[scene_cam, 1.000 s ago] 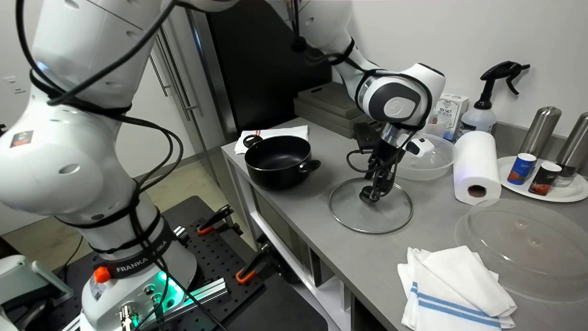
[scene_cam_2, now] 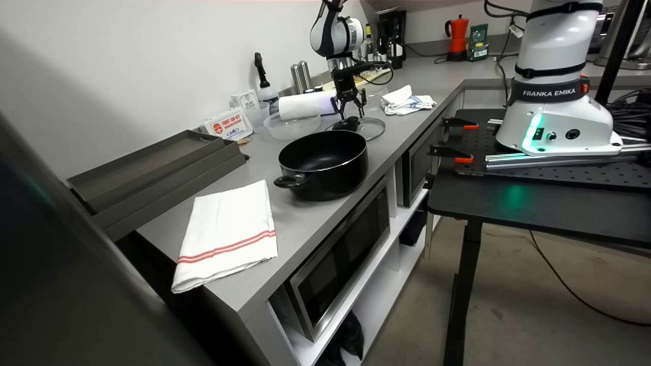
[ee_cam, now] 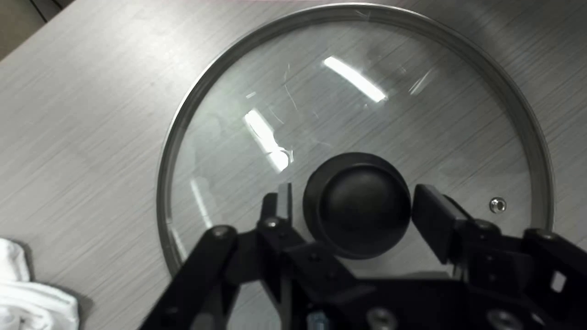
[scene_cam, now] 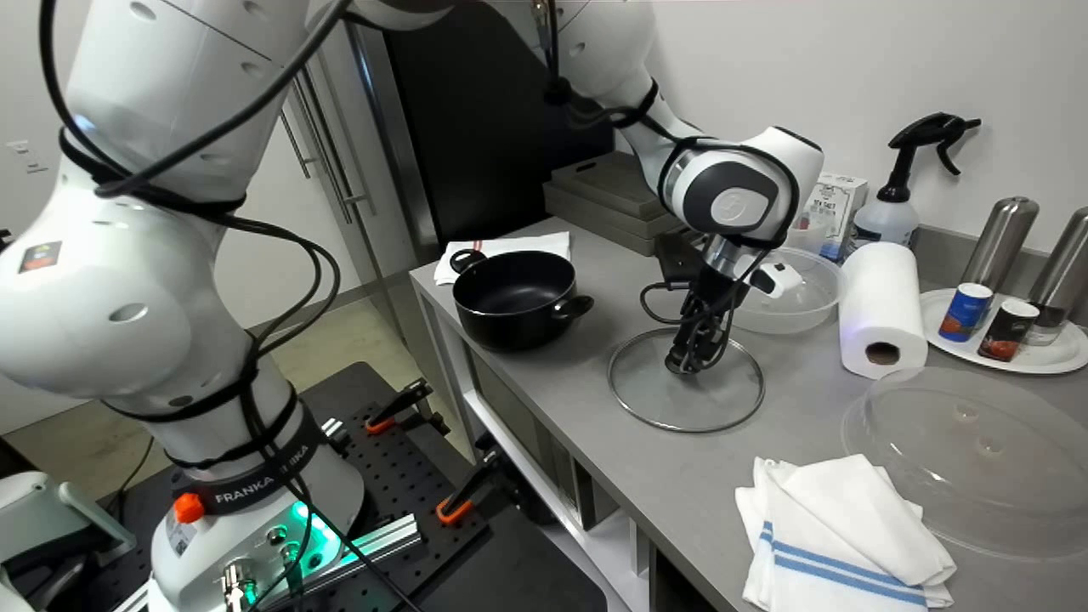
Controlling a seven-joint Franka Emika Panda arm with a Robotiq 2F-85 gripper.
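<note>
A round glass lid (ee_cam: 236, 148) with a metal rim lies flat on the grey counter. Its black knob (ee_cam: 360, 203) stands between the fingers of my gripper. The fingers are part open: a gap shows between the knob and the left finger, while the right finger (ee_cam: 434, 214) is right beside the knob, and I cannot tell whether they touch. From exterior view 1, the fingers hide much of the knob. A black two-handled pot (scene_cam: 512, 306) sits uncovered on the counter, left of the lid in that view.
Behind the gripper is a clear plastic bowl (scene_cam: 790, 306), with a paper towel roll (scene_cam: 882, 296) to its right. A white cloth with blue stripes (scene_cam: 831, 520) and a clear plastic cover (scene_cam: 979, 459) occupy the near right. Bare counter separates pot and lid.
My gripper has shifted slightly down, and its fingers now cover more of the knob. Lid and pot have stayed in place.
</note>
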